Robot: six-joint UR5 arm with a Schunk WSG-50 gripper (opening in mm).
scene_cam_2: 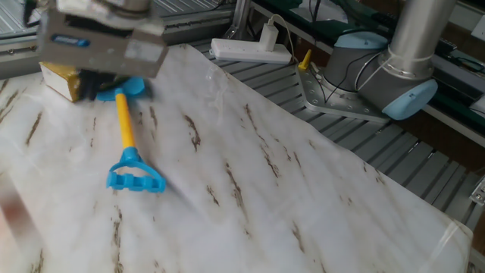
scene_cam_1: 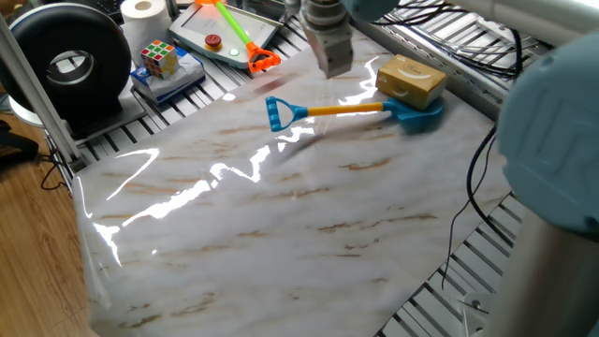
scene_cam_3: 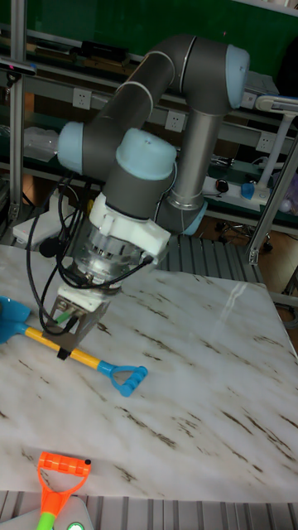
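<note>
A toy shovel with a yellow shaft, a blue D-shaped handle and a blue blade lies on the marble-patterned sheet. A small tan cardboard box sits at the blade; whether it rests on the blade or just behind it, I cannot tell. My gripper hangs above the sheet, beyond the shaft in exterior view 1. In exterior view 2 its dark, blurred fingers overlap the box and blade. In exterior view 3 the gripper appears in front of the shaft. How far apart its fingers stand is not clear.
Past the sheet's edge stand a Rubik's cube on a blue-and-white box, a tablet-like panel with a red button, and an orange-and-green toy. Most of the sheet is bare. Cables hang at the right.
</note>
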